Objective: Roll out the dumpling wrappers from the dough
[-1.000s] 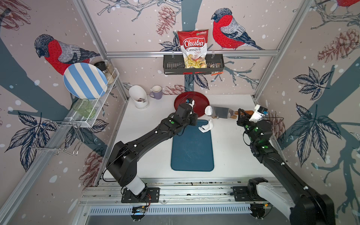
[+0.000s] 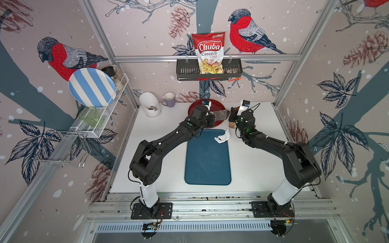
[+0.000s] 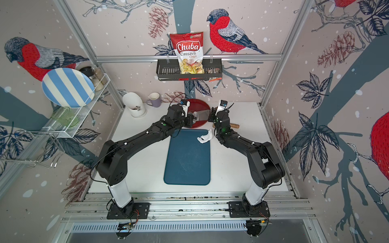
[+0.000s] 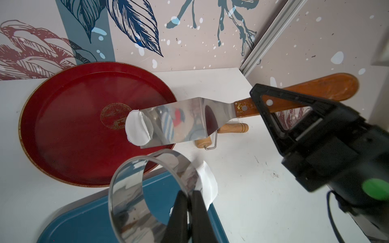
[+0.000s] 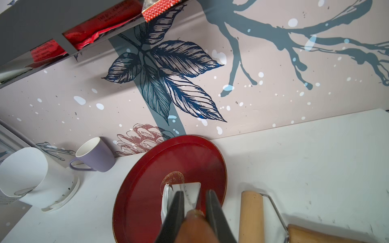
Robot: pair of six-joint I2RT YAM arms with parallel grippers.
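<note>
My right gripper is shut on the wooden handle point(image 4: 342, 87) of a metal spatula point(image 4: 180, 119). A white dough piece point(image 4: 138, 128) clings to the blade's tip, above the round red tray point(image 4: 60, 121). Held by its thin rim, a metal ring point(image 4: 117, 178) sits in my left gripper, which is shut on it close to the tray's front edge. More white dough point(image 2: 222, 136) lies across the top right edge of the blue mat point(image 2: 207, 162). A wooden roller point(image 5: 251, 218) with a wire-framed handle rests right of the tray.
Back left stand a purple mug point(image 2: 169, 99) and a white container point(image 2: 150, 105) with utensils inside. Above the tray hangs a dark wall shelf point(image 2: 208, 69) holding a chip bag point(image 2: 209, 52). The white table is clear at front right and left.
The right arm has swung left, carrying the spatula and its dough from right of the tray to over it. My left gripper has shifted slightly toward the back.
</note>
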